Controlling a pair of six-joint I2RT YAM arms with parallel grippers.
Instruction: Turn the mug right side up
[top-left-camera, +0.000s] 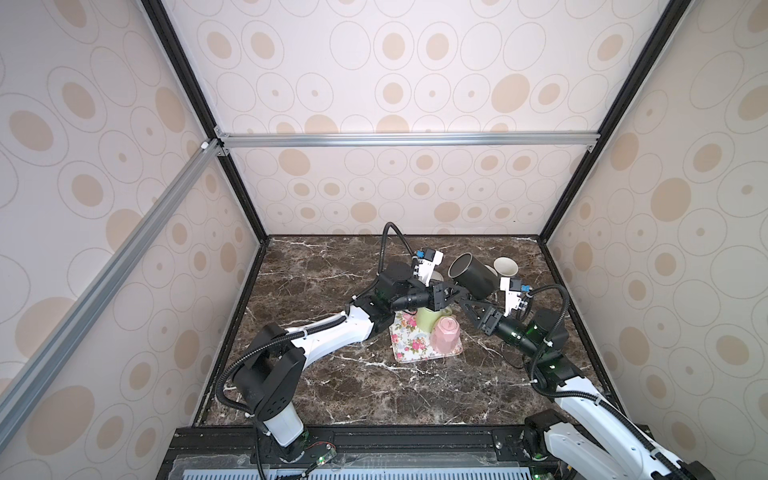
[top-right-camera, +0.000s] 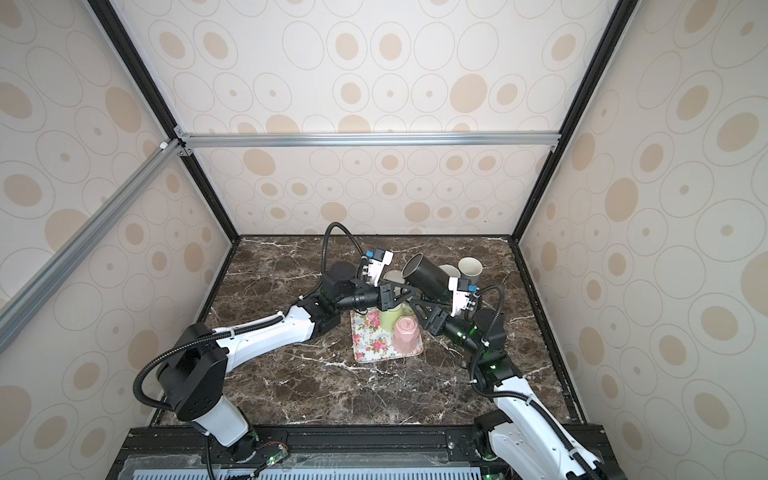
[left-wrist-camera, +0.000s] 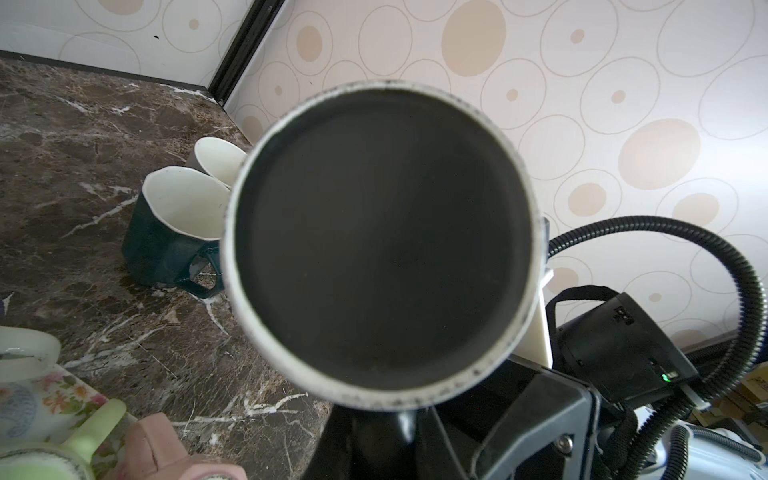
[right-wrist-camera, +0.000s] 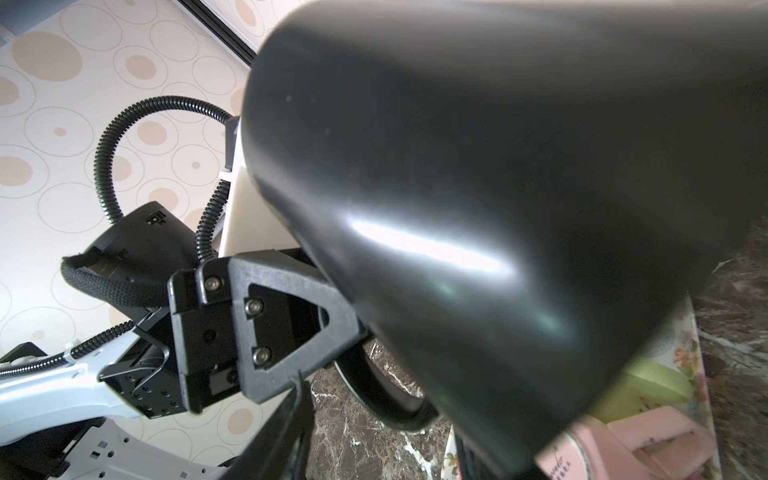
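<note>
A black mug (top-left-camera: 473, 277) is held tilted above the table, its base turned up and to the left in the top views. The left wrist view shows its round dark underside (left-wrist-camera: 384, 248) with a pale rim. My left gripper (top-left-camera: 455, 294) is shut on the mug, at the handle (left-wrist-camera: 384, 424) as far as shows; the mug hides the exact contact. Close by, low on the mug's right side, stands my right gripper (top-left-camera: 470, 305), partly open. In the right wrist view one of its fingers (right-wrist-camera: 281, 436) shows clear of the wall; the other is mostly hidden.
A floral tray (top-left-camera: 404, 355) below bears a pink mug (top-left-camera: 445, 335) and a green mug (top-left-camera: 427, 318). Behind are a dark green mug (left-wrist-camera: 160, 244) and a white cup (top-left-camera: 505, 265). The table's left side and front are free.
</note>
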